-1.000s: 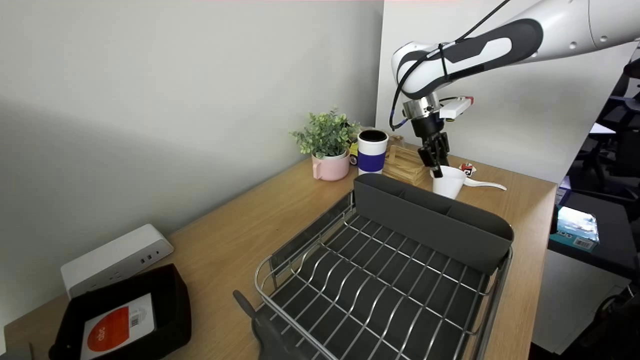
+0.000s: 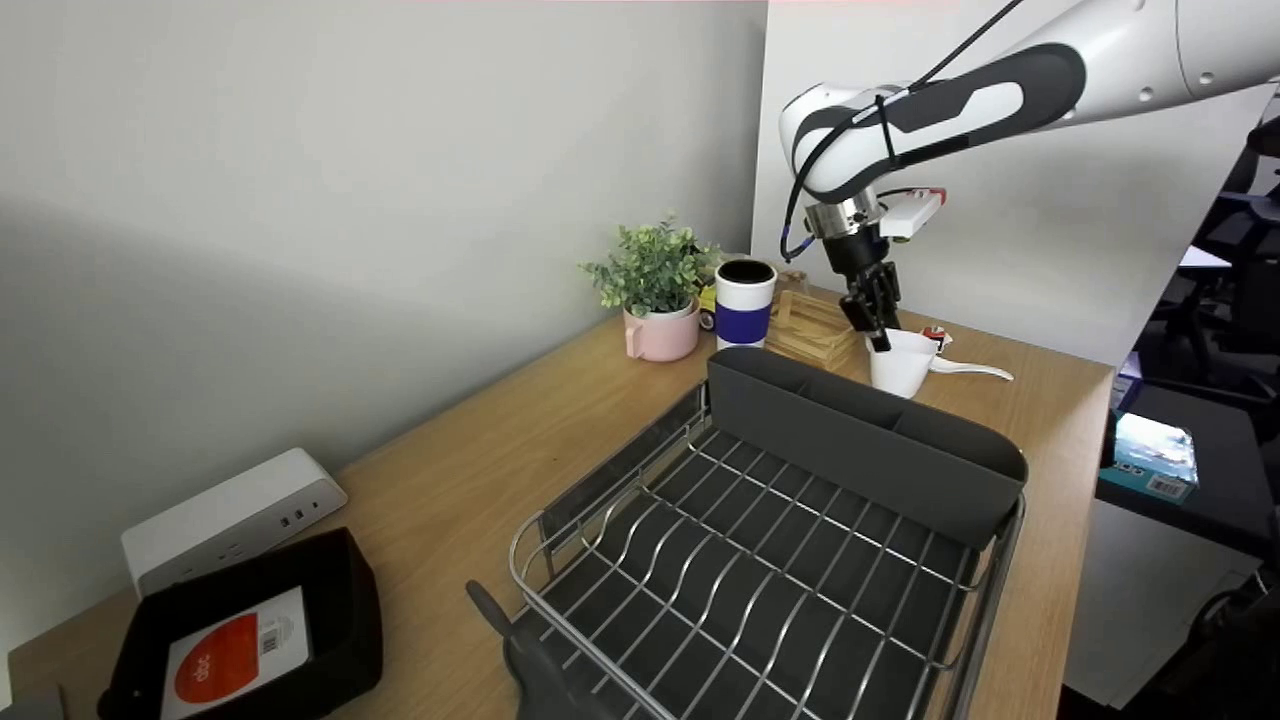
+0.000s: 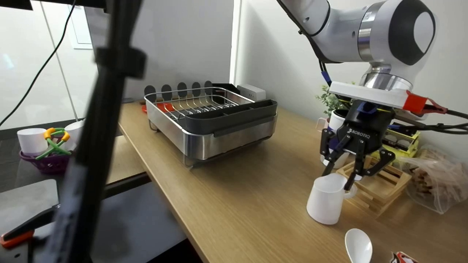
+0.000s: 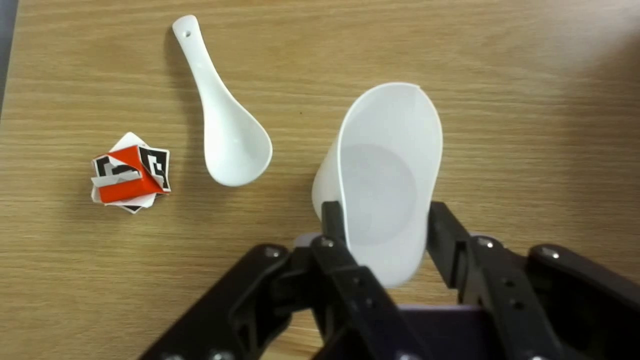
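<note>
A white cup [image 4: 384, 180] stands between the two fingers of my gripper, which is shut on its upper wall. The cup's mouth looks squeezed into a long oval. In exterior view 2 the cup [image 3: 327, 204] leans a little, and a handle shows at its right side. One finger [image 3: 349, 183] crosses in front of the rim there; the other meets the far side. Whether the cup's base touches the table cannot be made out. Exterior view 1 shows the gripper [image 2: 884, 344] over the cup [image 2: 903, 368], behind the dish rack.
Close to the cup lie a white spoon [image 4: 231, 135] and a crumpled red-and-white packet [image 4: 131, 174]. A wooden crate [image 3: 381, 184], a white-and-blue tumbler [image 2: 745, 300] and a potted plant [image 2: 657, 288] stand near the wall. The dish rack [image 2: 768, 564] fills the table's front.
My gripper and the cup have shifted very slightly to the right in exterior view 1. The rack, tumbler and plant stay where they were.
</note>
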